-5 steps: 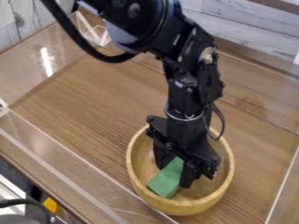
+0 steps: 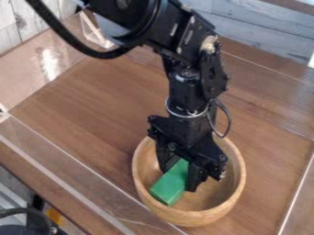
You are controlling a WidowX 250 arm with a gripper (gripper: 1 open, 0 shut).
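A wooden bowl [image 2: 196, 213] sits on the table at the lower middle. Inside it a green block [image 2: 170, 186] lies tilted, its upper end hidden under my gripper [image 2: 185, 165]. The black fingers reach down into the bowl and are closed on that block, as far as the partly hidden tips show.
The wooden table [image 2: 92, 110] is clear to the left and right of the bowl. A white plank wall [image 2: 276, 32] runs along the back. The table's near left edge has a clear strip, with clutter below it.
My gripper has shifted slightly left, and the green block's visible part has moved a little left with it inside the bowl.
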